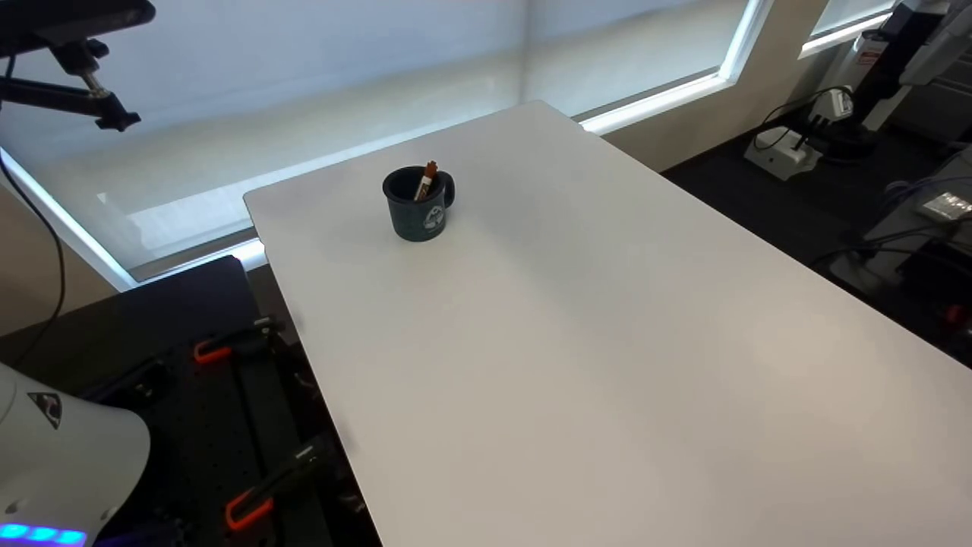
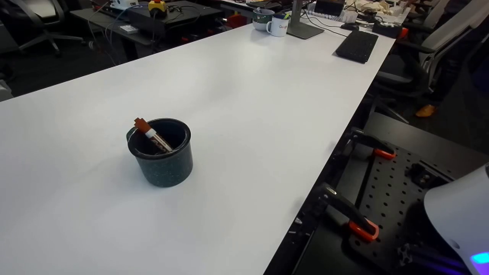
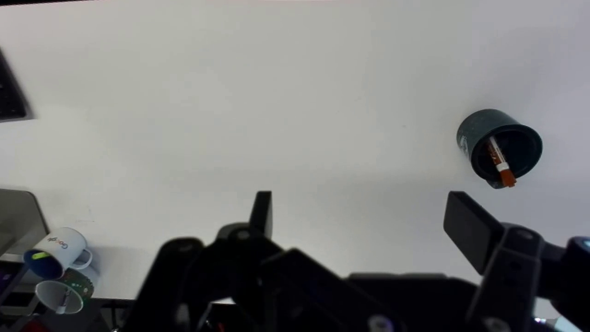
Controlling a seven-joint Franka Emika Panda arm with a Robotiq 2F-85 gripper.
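A dark green mug [image 1: 416, 219] stands upright on the white table, towards its far left corner in exterior view 1. An orange-brown capped marker [image 2: 153, 135] leans inside it, its cap end sticking out over the rim. From above, in the wrist view, the mug [image 3: 480, 128] and the marker [image 3: 499, 157] lie at the right, beyond the right finger. My gripper is open, its two fingers wide apart with only bare table visible between them. It hangs well above the table and touches nothing; neither exterior view shows it.
A white Google mug [image 2: 278, 26], a second patterned mug [image 2: 262, 18], a monitor stand [image 2: 303, 30] and a keyboard [image 2: 358, 46] occupy the table's far end. Two clamps, both with orange pads [image 1: 247, 509], sit by the robot base. The table's middle is clear.
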